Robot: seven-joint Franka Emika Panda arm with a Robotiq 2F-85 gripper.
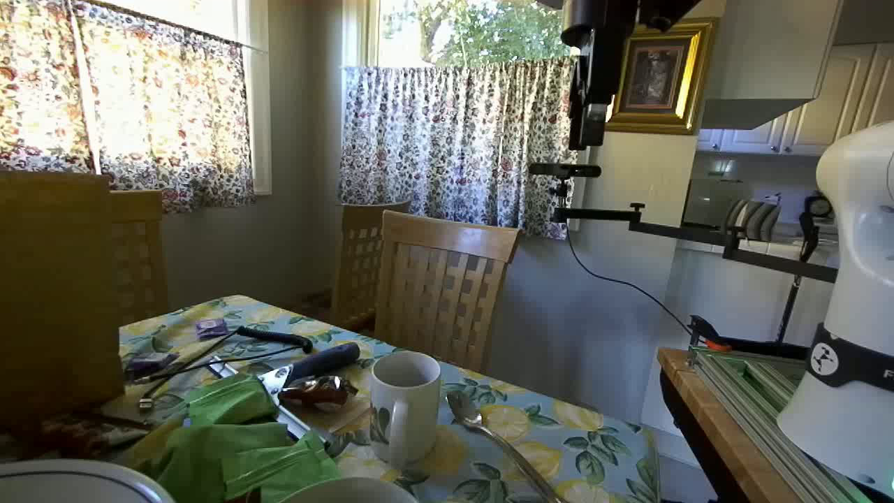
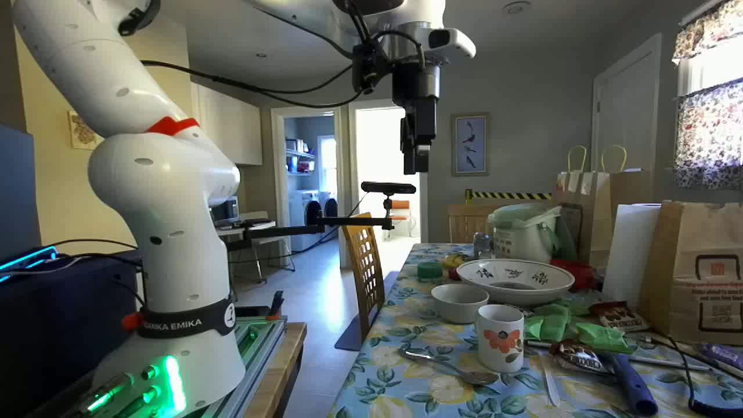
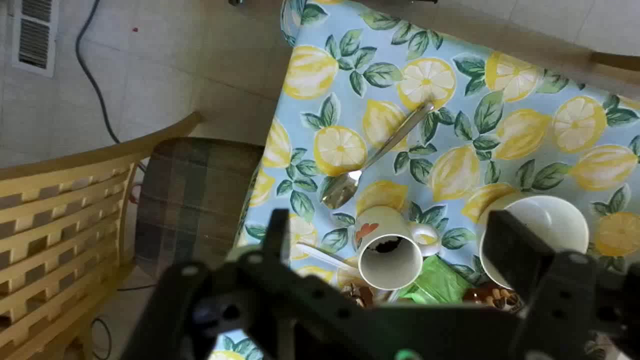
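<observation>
High over the table, well clear of everything on it, my gripper stands open, its two dark fingers wide apart and nothing between them. Below it in the wrist view is a white mug (image 3: pixel 391 264) with an orange flower print and something dark at its bottom. A metal spoon (image 3: pixel 384 147) lies on the lemon-print tablecloth beside the mug. Close by stands a white bowl (image 3: pixel 558 222), partly covered by one finger. From the side, the upright mug (image 2: pixel 500 338) has the small bowl (image 2: pixel 460 303) just behind it and the spoon (image 2: pixel 453 368) in front.
Green wrappers (image 2: pixel 557 321), chocolate packets (image 2: pixel 579 356) and a blue-handled tool (image 2: pixel 632 390) clutter the table past the mug. A wide patterned bowl (image 2: pixel 516 296) and paper bags (image 2: pixel 703 271) stand farther off. Wooden chairs (image 1: pixel 444 281) line one edge. Cloth around the spoon is mostly bare.
</observation>
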